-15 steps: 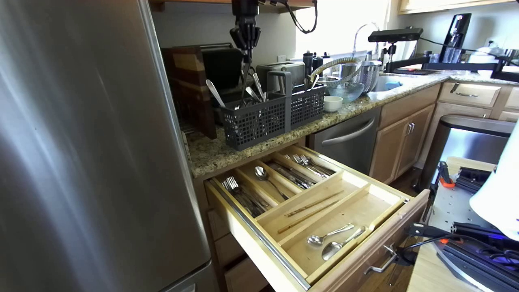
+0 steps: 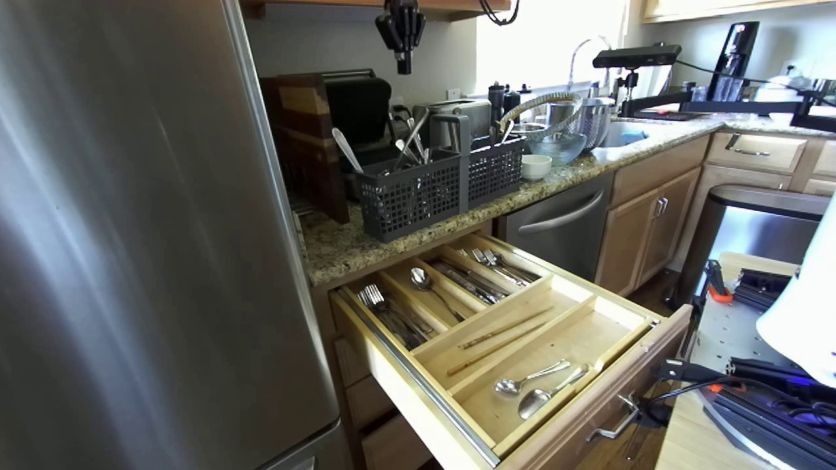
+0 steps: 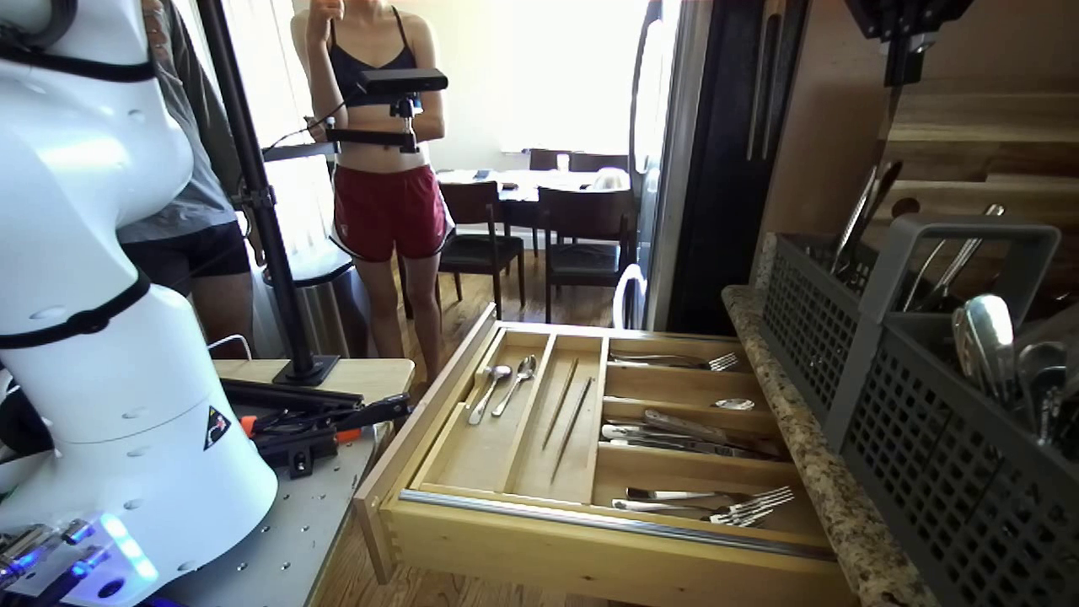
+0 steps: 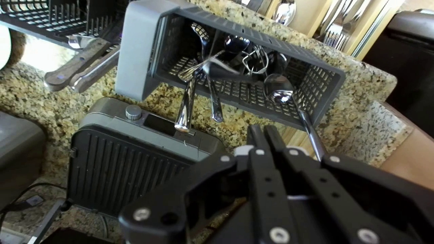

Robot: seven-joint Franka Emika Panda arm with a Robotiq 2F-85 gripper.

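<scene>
My gripper hangs above the counter with its fingers close together; no utensil shows between the tips in the wrist view. In exterior view 1 the gripper (image 2: 403, 66) is high over the basket, and no utensil shows hanging below it. The grey cutlery basket (image 2: 413, 192) holds several utensils. Inside it, a blurred utensil (image 4: 223, 71) lies across others in the wrist view, and a spoon (image 4: 279, 88) leans over the near rim. In exterior view 1 a long utensil (image 2: 413, 138) tilts out of the basket. The open drawer (image 3: 607, 536) holds sorted cutlery.
Two spoons (image 2: 536, 401) and thin sticks (image 2: 501, 333) lie in the drawer's front compartments. A contact grill (image 4: 126, 162) and wooden boards (image 2: 313, 149) stand behind the basket. The fridge (image 2: 157, 235) closes off the left. A person (image 3: 384, 131) stands beyond the drawer.
My gripper has risen well above the basket. A long utensil below its tips earlier no longer hangs there; a long utensil now leans to the right in the basket.
</scene>
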